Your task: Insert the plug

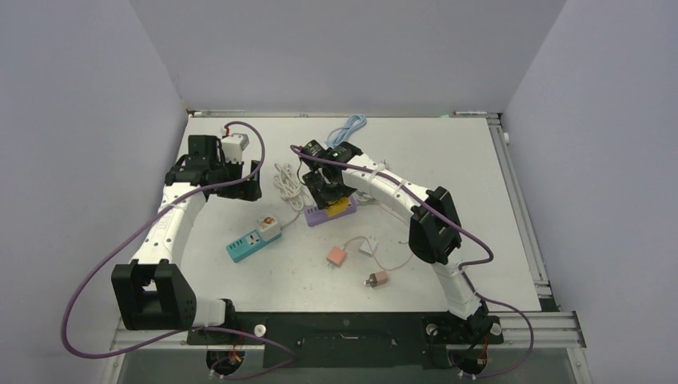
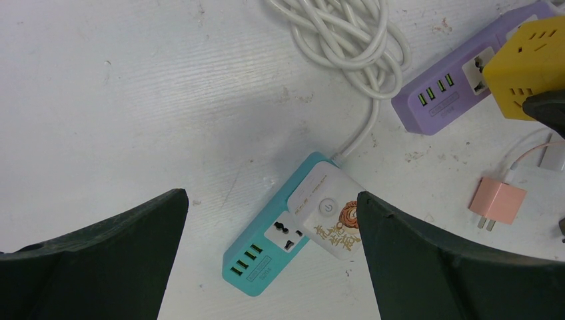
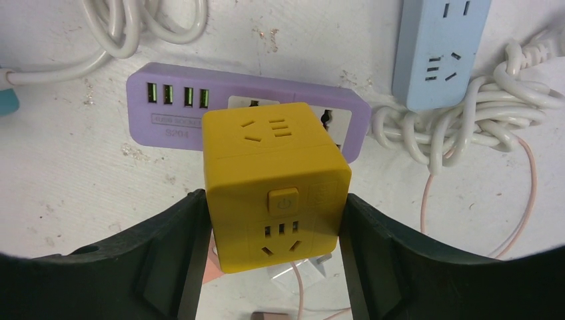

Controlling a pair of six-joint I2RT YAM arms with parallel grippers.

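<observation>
A yellow cube plug (image 3: 276, 187) with sockets and a power button on its faces is held by my right gripper, which is shut on it from both sides. Beneath and behind the cube lies the purple power strip (image 3: 174, 110); in the right wrist view the cube covers its middle, while part of a white socket plate (image 3: 332, 123) shows on the right. Whether the cube touches the strip cannot be told, and its prongs are hidden. Far to the left, my left gripper stands open and empty above the teal strip (image 2: 256, 267).
A white cube (image 2: 328, 207) sits on the teal strip. White coiled cable (image 2: 360, 47) lies between the strips. The pale blue strip (image 3: 440, 53) is behind. Chargers, one salmon (image 1: 337, 256) and one brown (image 1: 376, 278), lie in front. The table's right side (image 1: 472, 200) is clear.
</observation>
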